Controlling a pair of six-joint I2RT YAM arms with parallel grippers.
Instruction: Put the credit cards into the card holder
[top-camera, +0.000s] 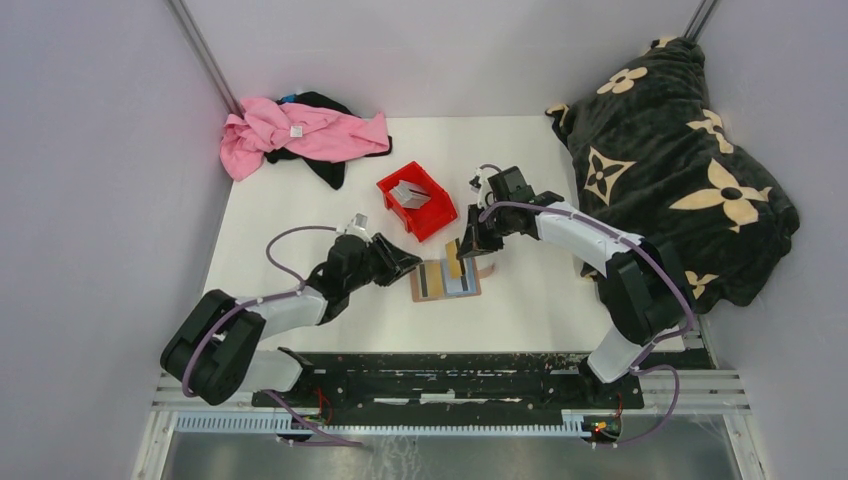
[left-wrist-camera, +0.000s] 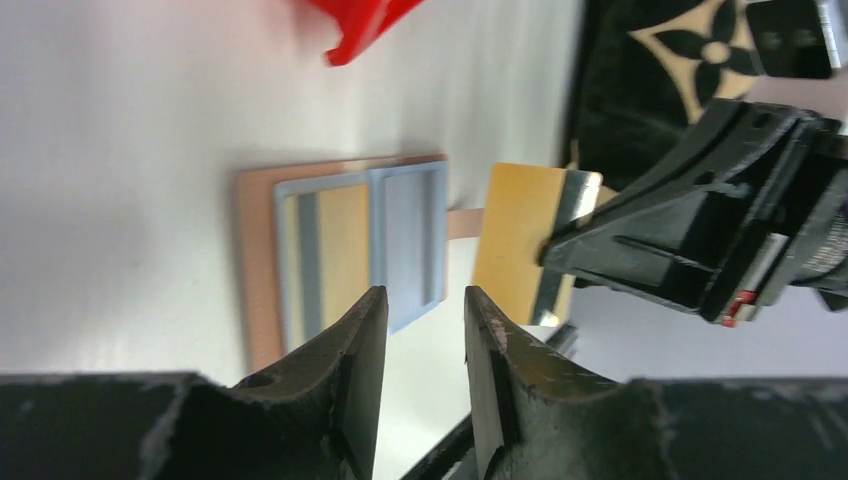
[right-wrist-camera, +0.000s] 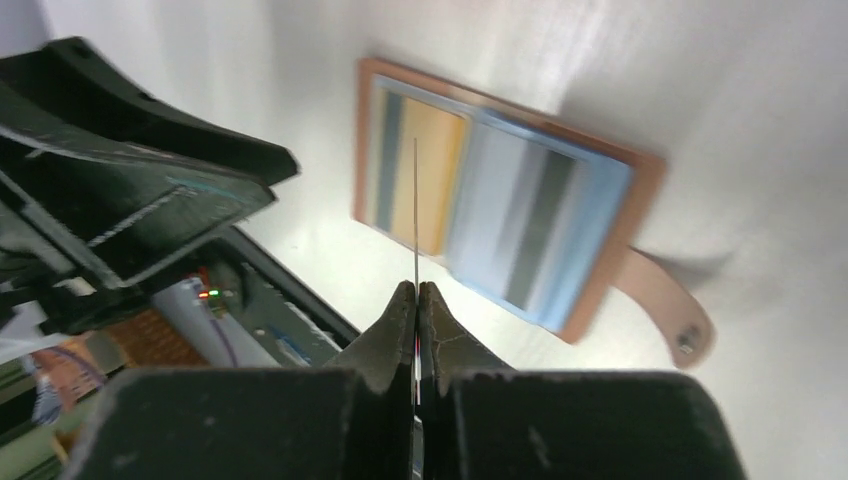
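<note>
A gold card with a dark stripe stands clear of the table, its edge pinched in my right gripper, which is shut on it. Seen from the right wrist, that card is edge-on, a thin line rising from the fingertips. Beneath lies the open brown card holder; one side carries a gold card behind a clear window, the other a pale blue pocket. My left gripper is open over the holder's left side, nothing between its fingers.
Behind the holder is a red box with pale cards inside. Pink and black cloth lies back left, and a large dark cushion fills the right. The table's front is bare.
</note>
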